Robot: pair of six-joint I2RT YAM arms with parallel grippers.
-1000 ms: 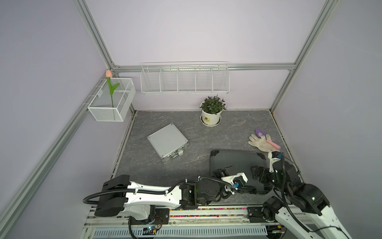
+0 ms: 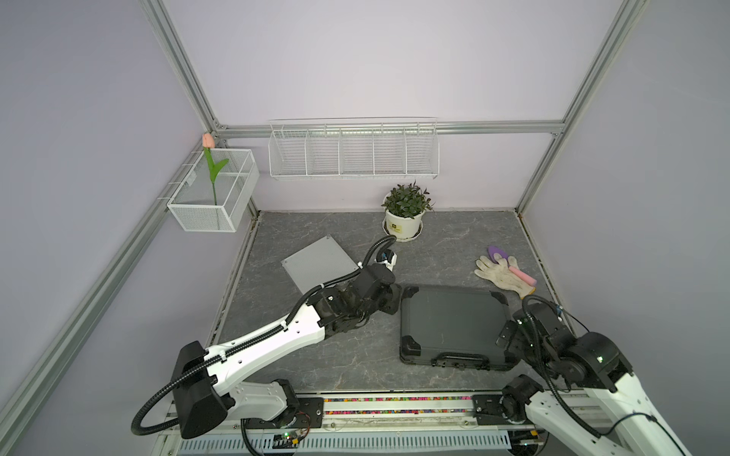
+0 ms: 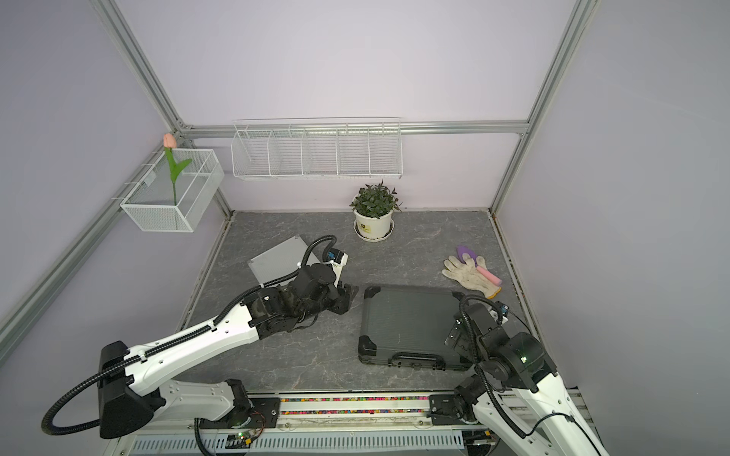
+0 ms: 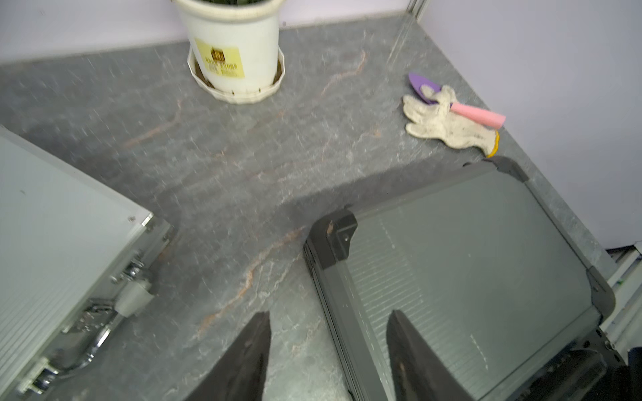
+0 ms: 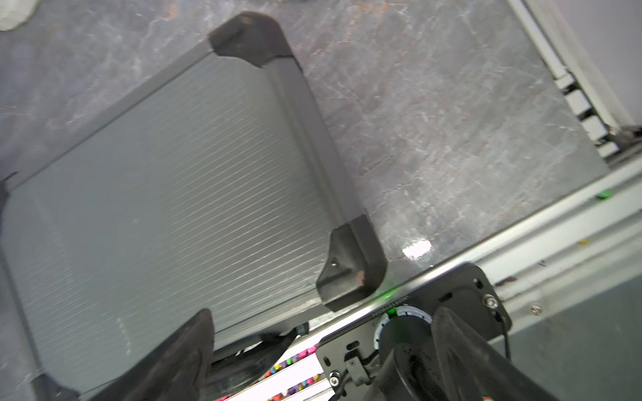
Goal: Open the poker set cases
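Note:
The large dark grey case [image 2: 456,323] lies flat with its lid down, black corner caps at its corners and its handle toward the front edge. To its left rests a smaller silver case [image 4: 60,240], also closed, with metal latches, a handle and a white tag on its side. My left gripper is partly open above the table between the two cases, with nothing between its fingers. Over the grey case's right front part stands my right gripper, open and empty. In the top left view the left arm hides the silver case's latch side.
A potted plant [image 2: 403,216] stands at the back. A glove [image 2: 505,275] and a trowel with a pink handle [image 2: 522,276] lie beyond the grey case at the right. The table between the cases and the back wall holds a potted plant, a glove and a trowel.
My left gripper has left the front of the grey case, moving left and back to the gap between the cases. The right arm's wrist has shifted slightly. Neither case has visibly moved.

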